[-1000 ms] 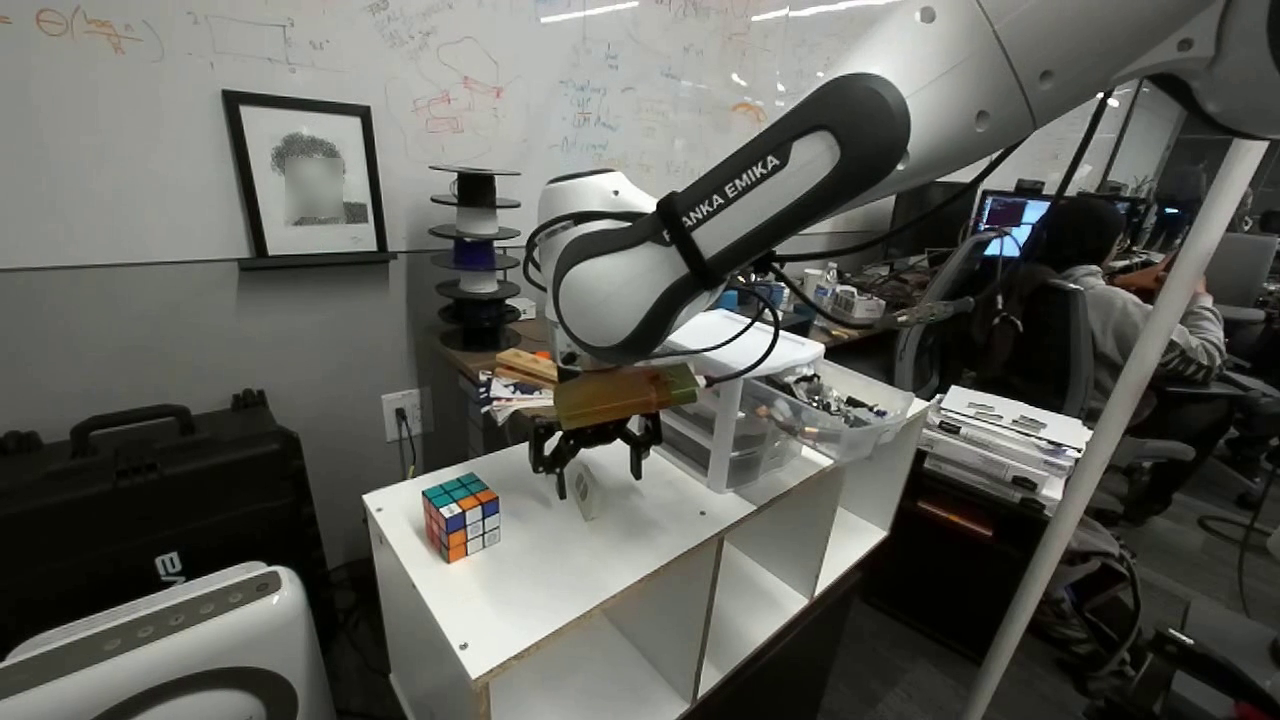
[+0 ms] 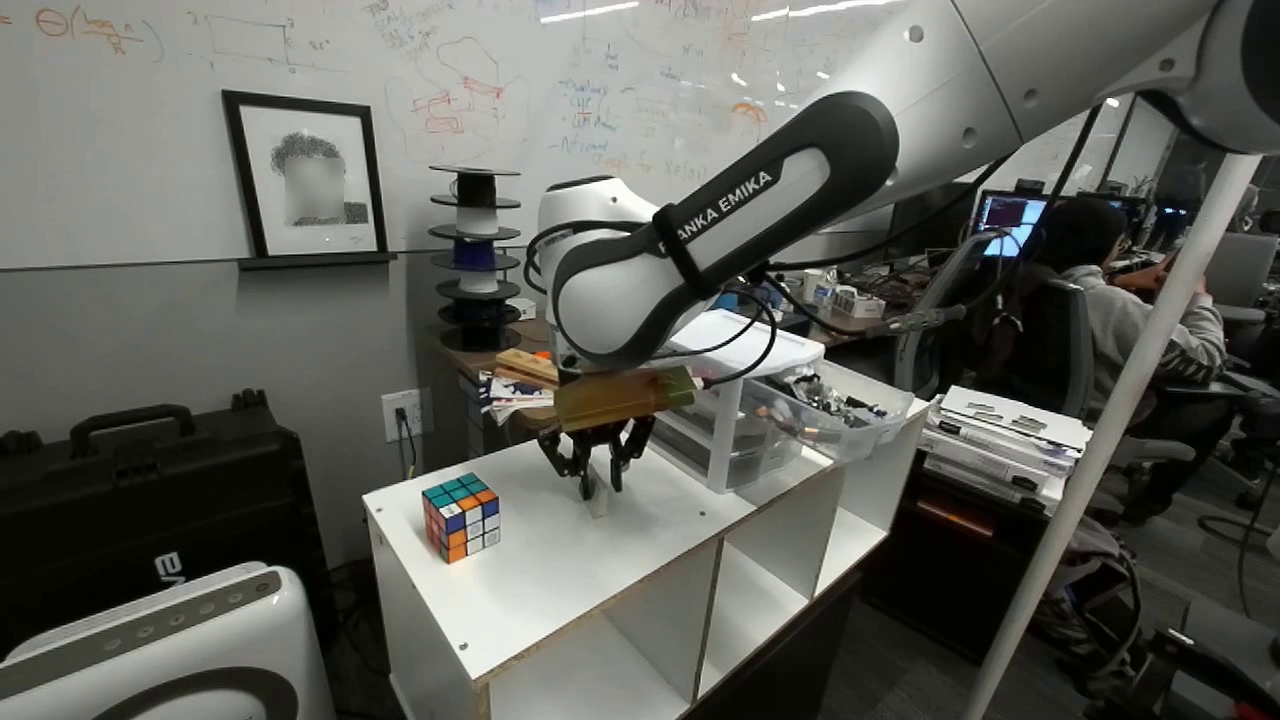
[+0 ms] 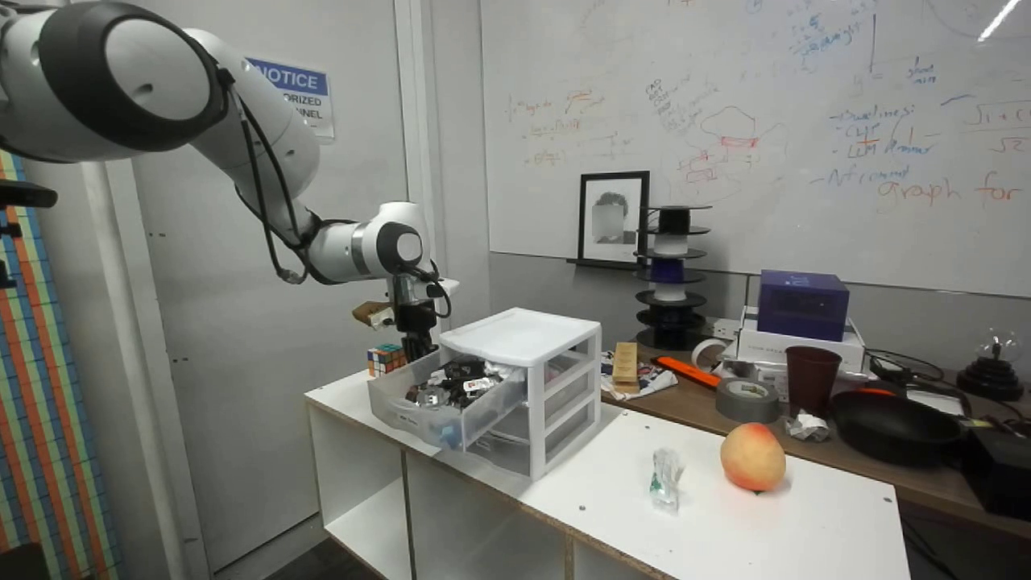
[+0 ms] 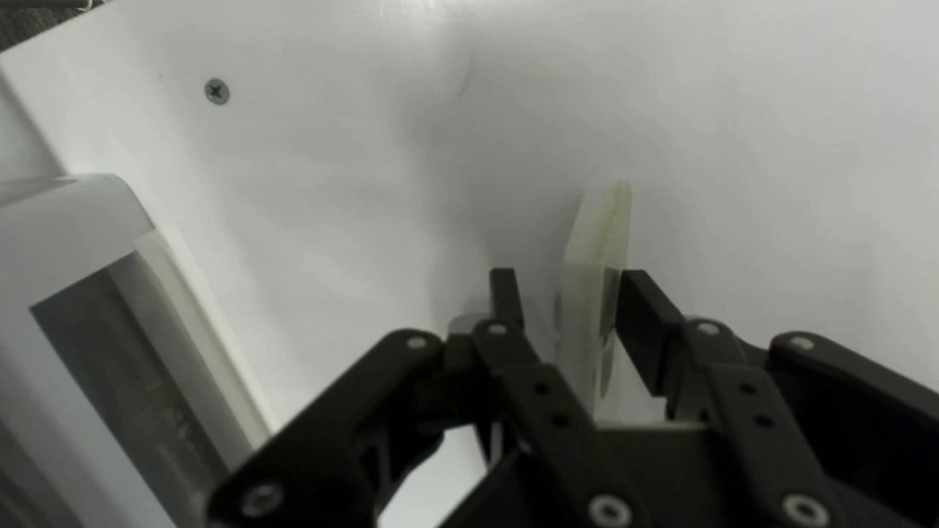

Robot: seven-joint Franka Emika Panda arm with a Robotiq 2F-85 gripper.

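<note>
A thin white block stands on the white cabinet top between my gripper's two fingertips. In the wrist view my gripper has its right fingertip against or very near the block's darker side. A narrow gap shows between the left fingertip and the block, so a firm hold cannot be told. From exterior view 1, my gripper points down with its fingers close together, and the block is partly hidden behind them. Exterior view 2 shows my gripper behind the drawer unit, its fingertips hidden.
A Rubik's cube sits to the left on the cabinet top. On the right stands a white drawer unit with an open, filled drawer. Beyond it are a peach and a small clear wrapped item.
My gripper's fingers have come much closer together around the white block, and the gripper sits slightly lower. The block looks more upright and turned. The cube has not moved.
</note>
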